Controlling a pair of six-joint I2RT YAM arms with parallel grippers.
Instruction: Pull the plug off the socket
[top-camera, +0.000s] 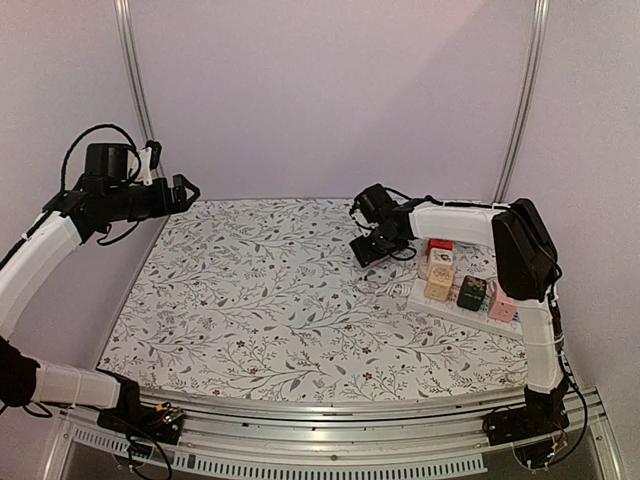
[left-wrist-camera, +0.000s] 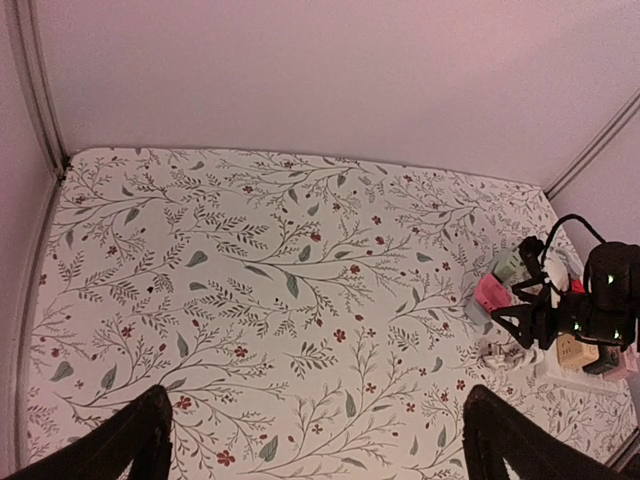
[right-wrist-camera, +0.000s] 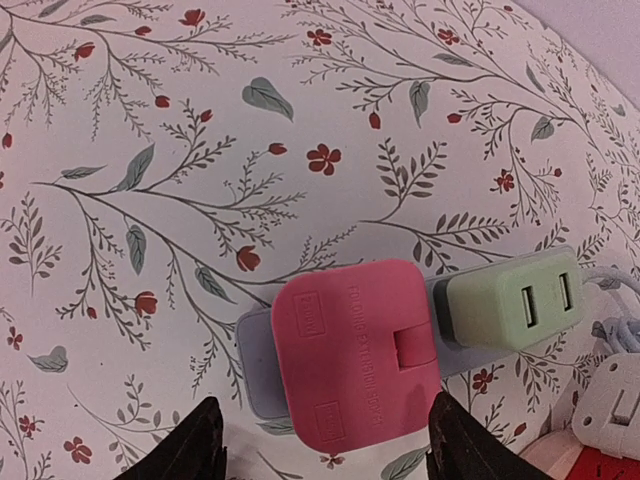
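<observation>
A pink block (right-wrist-camera: 355, 350) and a pale green block (right-wrist-camera: 515, 300) with two slots sit side by side on a small grey strip (right-wrist-camera: 262, 365). My right gripper stands open at the pink block's near edge, one finger (right-wrist-camera: 190, 445) to its left and the other close to its lower right corner. I cannot tell whether either finger touches it. From above, this gripper (top-camera: 362, 250) hides most of the strip. The pink block (left-wrist-camera: 491, 293) also shows beside it in the left wrist view. My left gripper (top-camera: 186, 193) hangs open and empty at the far left.
A white strip (top-camera: 465, 318) at the right carries several blocks, among them a beige one (top-camera: 439, 283) and a dark green one (top-camera: 472, 293). Behind them sits a red block (top-camera: 440, 245). Pale cable lies nearby. The table's left and middle are clear.
</observation>
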